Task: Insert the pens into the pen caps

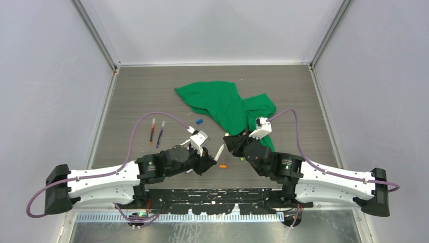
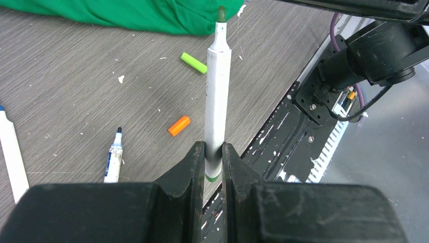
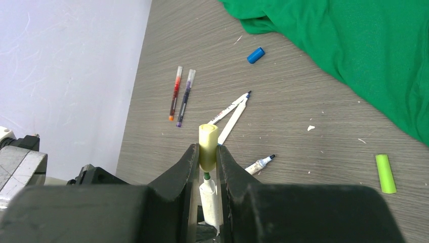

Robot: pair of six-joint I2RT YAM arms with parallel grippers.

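Observation:
In the left wrist view a white pen (image 2: 218, 86) with a green tip stands upright, its lower end between the fingers of my left gripper, which is part open and moving. A yellow cap (image 3: 208, 139) is pinched in my right gripper. Below that cap, the green tip of the held pen (image 3: 208, 200) shows close to the cap's lower end; whether they touch I cannot tell. On the table lie a blue cap (image 3: 256, 55), a lime cap (image 3: 386, 173) and an orange cap (image 2: 179, 125). Uncapped white pens (image 3: 234, 120) lie there too, one dark-tipped (image 2: 114, 161).
A green cloth (image 1: 215, 101) spreads over the back middle of the table. Toward the left side lie a red pen (image 1: 152, 131) and a purple pen (image 1: 161, 134). Bare table shows at the far left and right. Both arms reach in from the front edge.

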